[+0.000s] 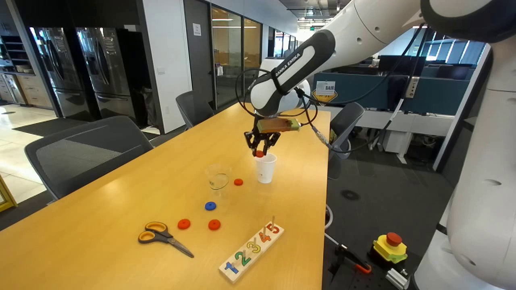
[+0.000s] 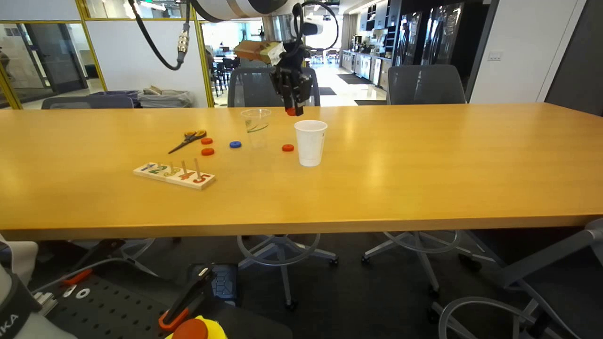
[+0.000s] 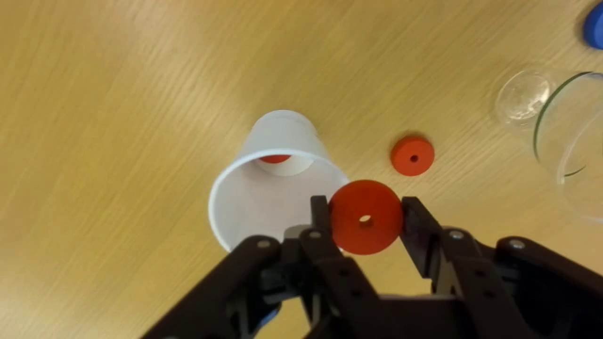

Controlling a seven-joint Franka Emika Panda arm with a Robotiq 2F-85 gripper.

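Between the fingers of my gripper is a red ring with a small centre hole; the fingers are shut on it. In the wrist view the ring overlaps the right rim of a white cup. Exterior view 2 shows the gripper above the table, higher than the cup and slightly left of it. Part of another red disc shows at the bottom inside the cup. A loose red ring lies on the table beside the cup.
A clear cup stands near the white one. Around it lie a blue ring and red rings. Closer are scissors and a numbered wooden peg board. The table's far part is clear.
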